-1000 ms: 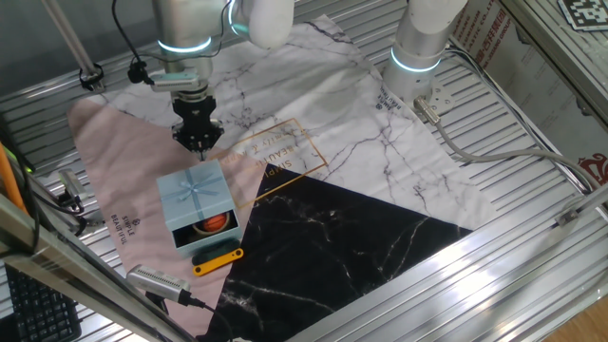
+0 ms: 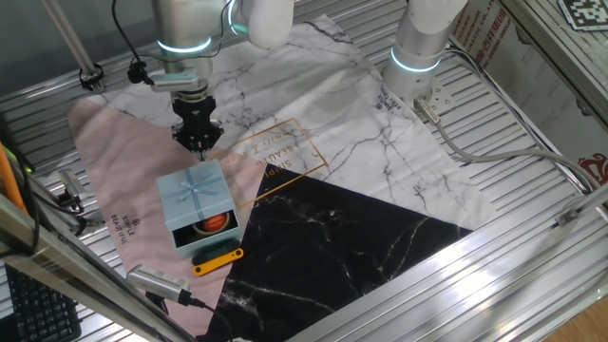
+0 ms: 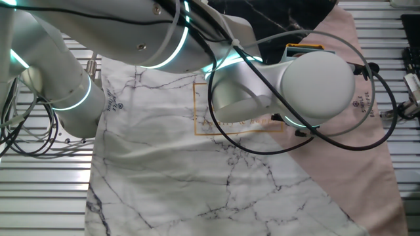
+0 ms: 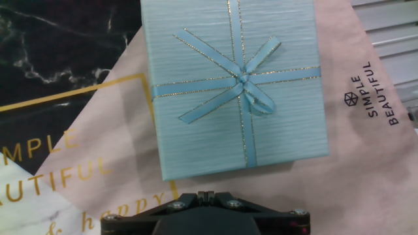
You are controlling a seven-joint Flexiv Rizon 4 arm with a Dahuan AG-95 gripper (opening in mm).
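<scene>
A light blue gift box (image 2: 197, 198) with a ribbon bow on its lid sits on the pink part of the cloth. Its lid is off-set toward the arm, so the front of the box is uncovered and a round red-and-orange item (image 2: 216, 223) shows inside. Against the front side lies a yellow-and-black tool (image 2: 218, 262). My gripper (image 2: 200, 152) points down just behind the box, apart from it. From the wrist, the blue lid (image 4: 209, 130) fills the middle, and the gripper has its fingertips together with nothing visible between them.
The marble-print cloth (image 2: 351, 223) is bare to the right of the box. A silver camera-like device (image 2: 159, 283) with a cable stands at the front left. A black keyboard (image 2: 40, 302) lies at the left edge, near the frame posts.
</scene>
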